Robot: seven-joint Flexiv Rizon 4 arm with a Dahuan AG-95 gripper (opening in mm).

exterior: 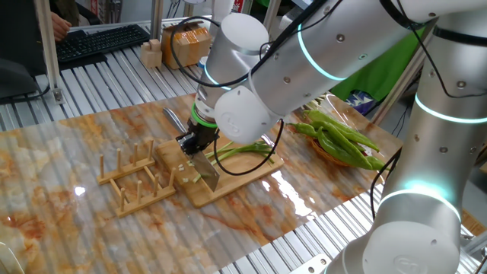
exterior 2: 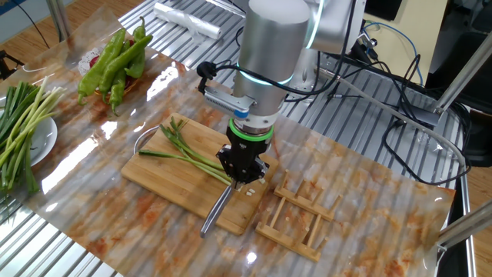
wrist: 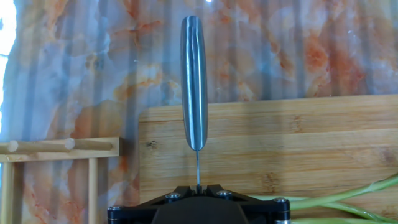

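A knife with a steel handle (wrist: 194, 84) and a broad blade (exterior: 205, 172) is gripped by my gripper. The fingers are shut on the knife's thin metal just ahead of the handle, as the wrist view shows. Under the blade lies a wooden cutting board (exterior 2: 164, 173), bearing long green onion stalks (exterior 2: 189, 155). Several small pale cut pieces (exterior: 181, 168) are scattered near the blade. The blade's lower edge is close to the board and stalks; whether it touches them cannot be told.
Beside the board stands a wooden peg rack (exterior: 142, 199). Green peppers (exterior 2: 115, 69) fill a basket, and more green onions (exterior 2: 27, 131) lie on a white plate (exterior 2: 44, 143). Marbled tabletop (exterior: 61, 221) is clear in front of the rack.
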